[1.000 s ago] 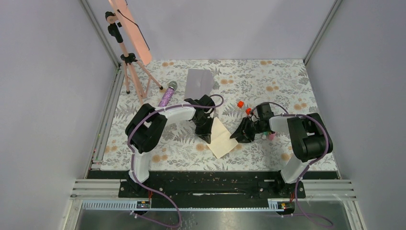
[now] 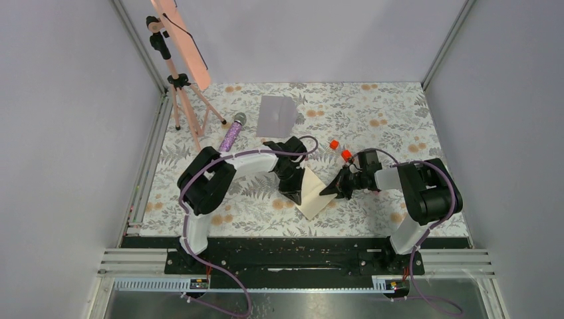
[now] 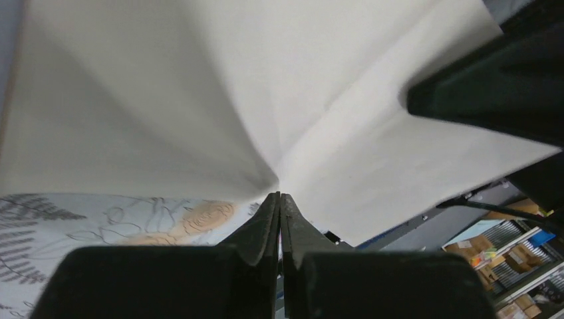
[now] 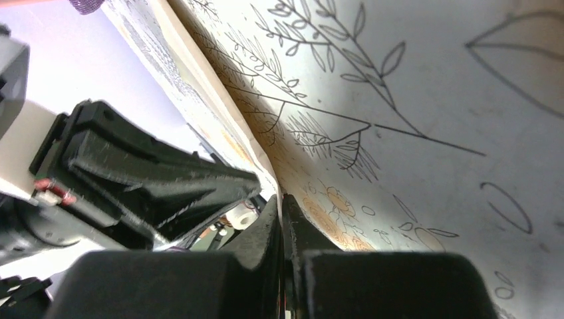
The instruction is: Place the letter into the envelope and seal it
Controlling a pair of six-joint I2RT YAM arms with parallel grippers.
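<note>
The cream envelope (image 2: pixel 318 205) lies bent near the front middle of the patterned table, between my two grippers. Whether a letter is inside cannot be seen. At its left side, my left gripper (image 2: pixel 297 198) is shut; in the left wrist view, creases in the paper (image 3: pixel 166 100) run together at its fingertips, which pinch the edge. My right gripper (image 2: pixel 323 193) is shut at the other side. In the right wrist view, the thin paper edge (image 4: pixel 256 149) comes down to its fingertips; whether it passes between them or just behind is unclear.
A grey sheet (image 2: pixel 277 117) lies at the back. Left of it are a purple microphone (image 2: pixel 231 133) and a tripod (image 2: pixel 187 106). Red cubes (image 2: pixel 334 144) sit behind the right gripper. The table's back right is free.
My left gripper has shifted right and slightly toward the front, and the envelope has moved right with it. The paper has become more bent. My right gripper has moved only slightly.
</note>
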